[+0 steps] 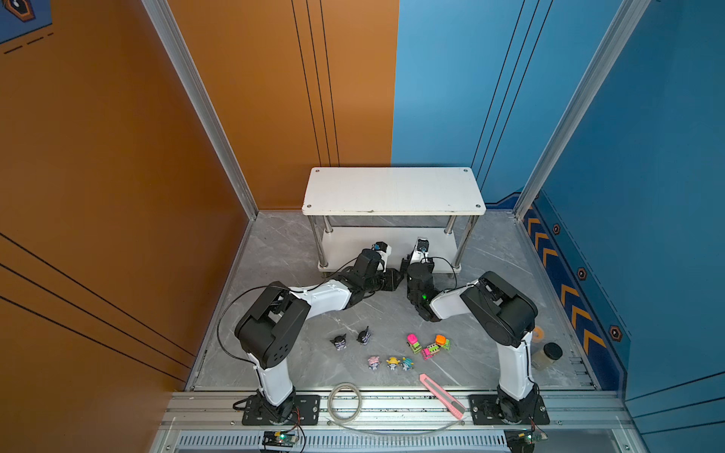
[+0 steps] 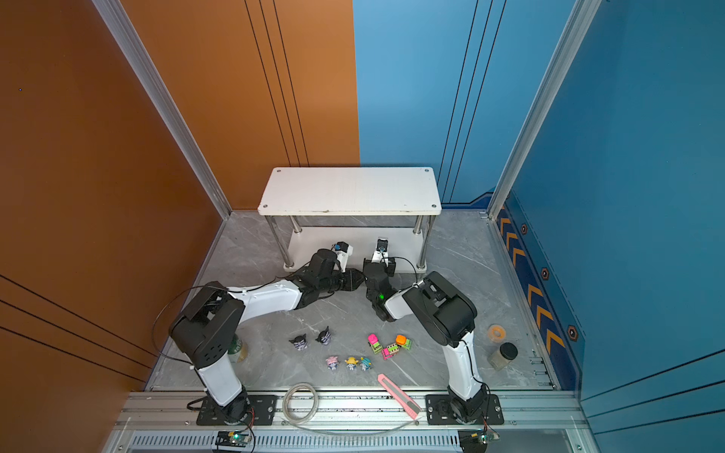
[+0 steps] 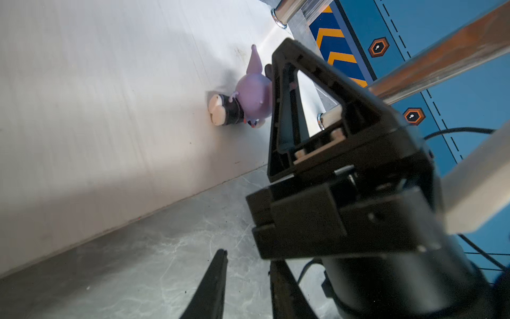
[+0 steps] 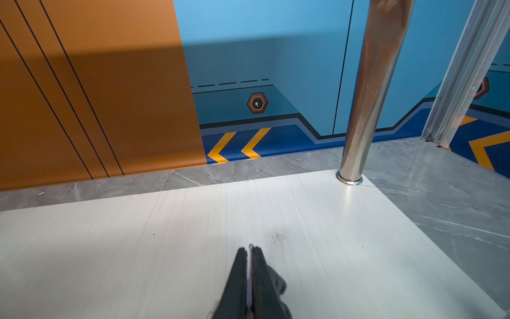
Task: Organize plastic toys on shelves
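A purple-headed toy [image 3: 254, 95] with a pointed tip, a dark body and pale feet shows at the lower white shelf [image 3: 106, 106], at its front. My right gripper is shut, and a thin purple sliver of that toy shows between its fingers. Whether the feet touch the board I cannot tell. Just in front of the shelf, my left gripper is parted with nothing between its fingers. On the floor are two dark toys [image 1: 340, 341], a row of small figures [image 1: 392, 363] and pink, green and orange block toys [image 1: 430, 349].
The upper shelf board [image 1: 392, 188] is bare and roofs the lower one, with metal posts [image 4: 366, 106] at its corners. The two wrists are close together. A pink cutter [image 1: 442, 395] and a coiled hose [image 1: 344, 401] lie at the front; a dark-lidded jar [image 1: 552, 352] stands right.
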